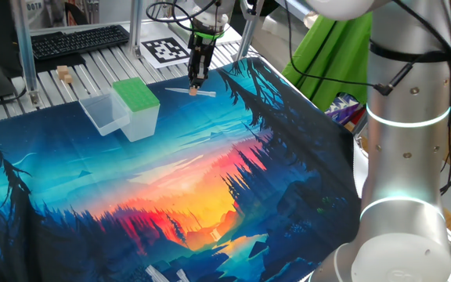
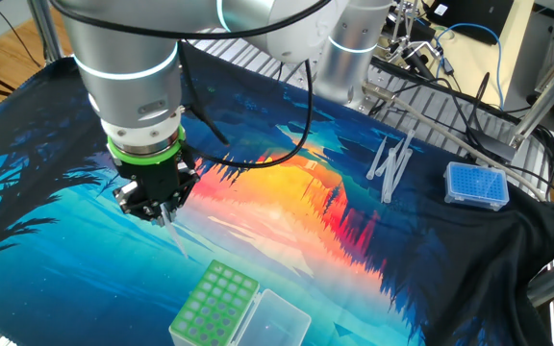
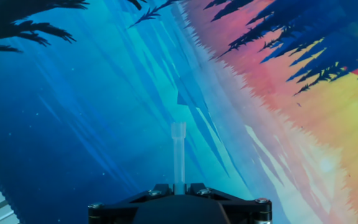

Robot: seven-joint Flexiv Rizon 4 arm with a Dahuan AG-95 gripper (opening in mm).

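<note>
A clear plastic pipette tip or tube (image 3: 179, 155) sticks straight out from between the fingers of my gripper in the wrist view, its wider end pointing away. The fingers look shut on it. From exterior view 1, the gripper (image 1: 193, 90) points down and the pale tube (image 1: 206, 94) lies crosswise at its fingertips, showing on both sides. Exterior view 2 has the tube (image 2: 177, 238) slanting out below the gripper (image 2: 164, 213). Whether it touches the cloth I cannot tell.
A green-topped rack box (image 1: 137, 106) with an open clear lid (image 1: 104, 115) stands near the gripper. Several similar tubes (image 2: 390, 168) lie across the cloth, near a blue rack box (image 2: 476, 185). Cloth between them is clear. A keyboard (image 1: 81, 41) sits beyond the edge.
</note>
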